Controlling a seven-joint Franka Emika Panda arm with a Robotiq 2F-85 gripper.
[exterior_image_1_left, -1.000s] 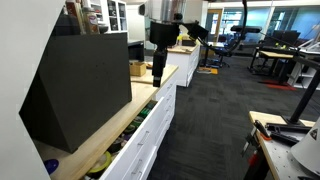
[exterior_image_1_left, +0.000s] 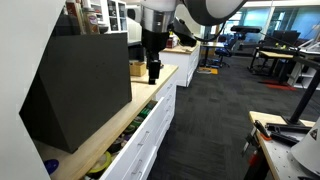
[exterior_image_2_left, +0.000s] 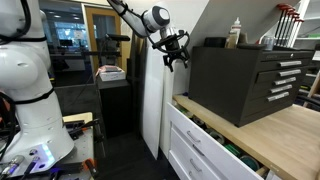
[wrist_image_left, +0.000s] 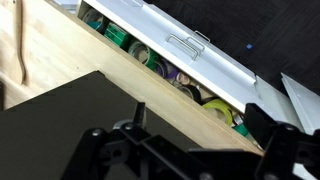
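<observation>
The gripper is open in the wrist view, its dark fingers wide apart with nothing between them. In exterior view 1 the gripper (exterior_image_1_left: 153, 71) hangs above the long wooden counter and the pulled-out white drawer (exterior_image_1_left: 143, 139). Seen from exterior view 2, the gripper (exterior_image_2_left: 169, 62) is high up, clear of everything below. Several tape rolls lie in the drawer (wrist_image_left: 222, 62), among them a yellow-green roll (wrist_image_left: 217, 108) and a green one (wrist_image_left: 142, 54). The dark box-like cabinet (wrist_image_left: 80, 130) covers the lower left of the wrist view.
On the counter (exterior_image_2_left: 240, 129) stands the dark cabinet with drawers (exterior_image_2_left: 255, 85), with bottles and other items on top. A wooden stick (wrist_image_left: 18, 42) lies on the counter. Open floor (exterior_image_1_left: 205, 130) runs beside the white drawers.
In exterior view 1 the arm and gripper have shifted slightly left and a little up, toward the dark cabinet. The drawer and the counter items look the same.
</observation>
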